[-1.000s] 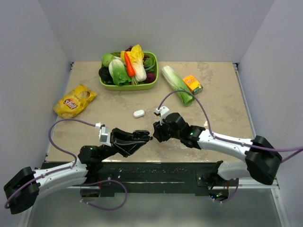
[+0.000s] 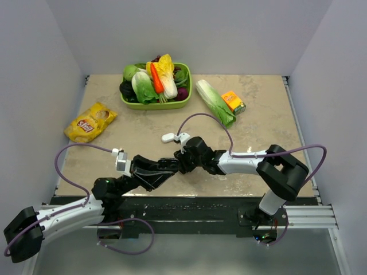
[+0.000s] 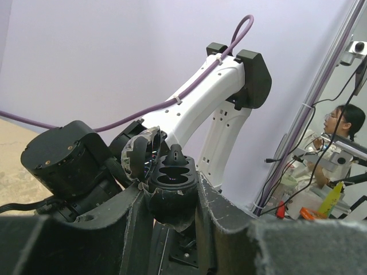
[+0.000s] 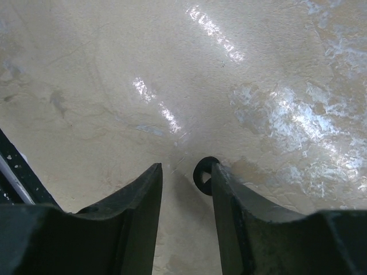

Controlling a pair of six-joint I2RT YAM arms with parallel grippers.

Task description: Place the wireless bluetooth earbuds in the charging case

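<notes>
My left gripper is shut on a black charging case [image 3: 174, 182], its clear-edged lid raised and dark round hollows showing in its top. In the top view this case [image 2: 168, 164] sits at the left gripper's tip, close beside the right gripper [image 2: 180, 162]. Seen from the right wrist, the right gripper stands part open, pointing down at the table, with an empty gap between its fingers. A small black looped piece [image 4: 200, 173], perhaps an earbud, shows by the right-hand finger, which partly covers it; whether they touch, I cannot tell.
A small white object [image 2: 168, 137] lies just behind the grippers. Farther back are a green vegetable basket [image 2: 133, 106], a yellow snack bag [image 2: 90, 122], a cabbage [image 2: 215, 103] and an orange box [image 2: 233, 102]. The table's right side is clear.
My right arm has moved left and slightly down in the top view, bringing its gripper up close to the case. The left arm has barely moved and keeps the case.
</notes>
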